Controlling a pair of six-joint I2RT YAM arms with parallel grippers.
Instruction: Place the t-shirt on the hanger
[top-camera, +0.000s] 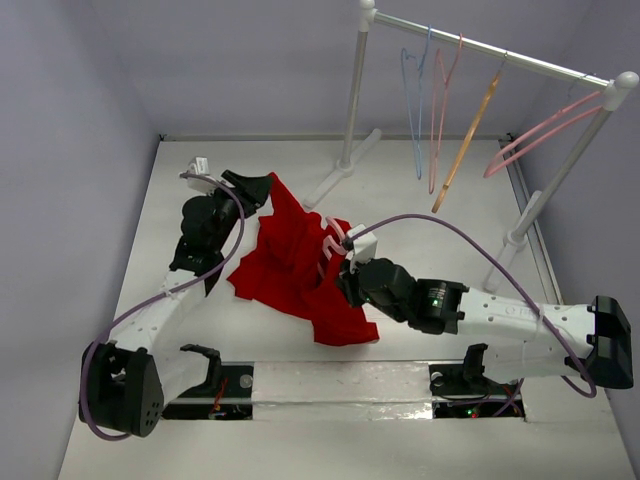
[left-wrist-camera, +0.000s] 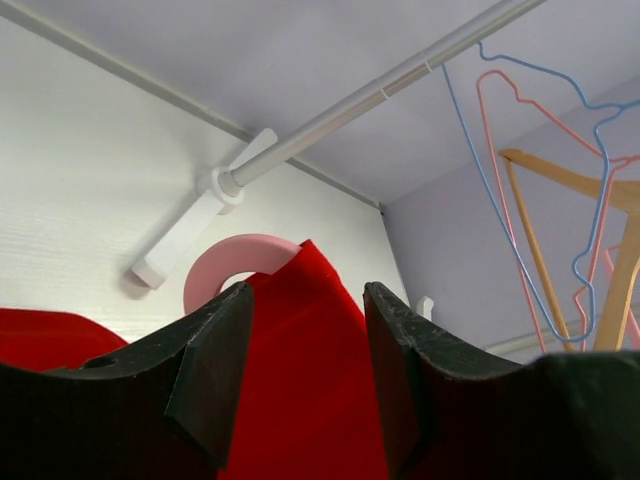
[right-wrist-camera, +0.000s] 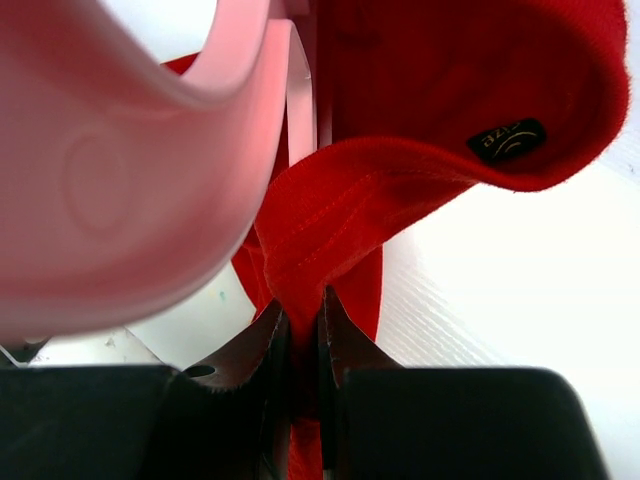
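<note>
The red t-shirt (top-camera: 285, 250) hangs spread between my two arms in the top view, partly over a pink hanger (top-camera: 333, 240). My right gripper is shut on a gathered fold of the shirt, with the pink hanger (right-wrist-camera: 130, 200) large and close beside it. In the left wrist view my left gripper is open. Red cloth (left-wrist-camera: 300, 380) shows in the gap between its fingers, and the hanger's pink end (left-wrist-camera: 235, 265) pokes out by the shirt's edge. Whether that cloth lies between the fingertips or beyond them is hard to tell.
A white garment rack (top-camera: 480, 45) stands at the back right. From its bar hang a blue hanger (top-camera: 417, 110), a pink one (top-camera: 437, 130), a wooden one (top-camera: 470, 140) and another pink one (top-camera: 540, 135). The white floor right of the shirt is clear.
</note>
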